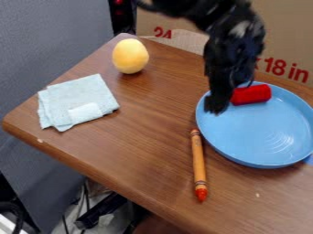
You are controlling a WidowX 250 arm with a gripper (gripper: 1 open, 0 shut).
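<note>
My dark gripper [218, 96] hangs low over the upper left part of the blue plate [257, 137], blurred, partly covering a red cylinder [253, 94] lying on that plate. Whether its fingers are open or shut does not show. An orange crayon [199, 169] lies on the wooden table [134, 146] just left of the plate.
A yellow egg-shaped object [130, 56] stands at the back left. A folded pale cloth [76, 102] lies near the left edge, beyond which is a drop. Cardboard [281, 41] rises behind the table. The table's middle is clear.
</note>
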